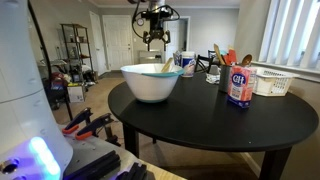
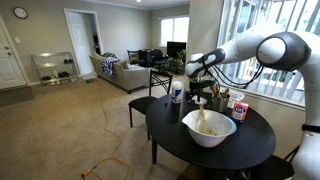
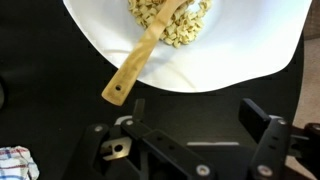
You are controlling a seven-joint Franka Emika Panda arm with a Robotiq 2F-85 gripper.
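Observation:
A white bowl (image 1: 150, 86) stands near the edge of the round black table (image 1: 205, 120). Inside it, the wrist view shows small pale yellow pieces (image 3: 184, 30) and a wooden utensil (image 3: 134, 66) whose holed handle end reaches over the bowl's rim. My gripper is open; its dark fingers stand wide apart, with only bare black tabletop showing between them. From the first exterior view, the gripper (image 1: 156, 42) hangs in the air well above the table, higher than the bowl. Nothing is held.
A red and blue container (image 1: 240, 86) stands on the table's right side, before a white basket (image 1: 272, 82). Behind are a holder with utensils (image 1: 225, 74) and a white and blue canister (image 1: 188, 62). A checked cloth (image 3: 16, 163) shows at lower left. The table's front is clear.

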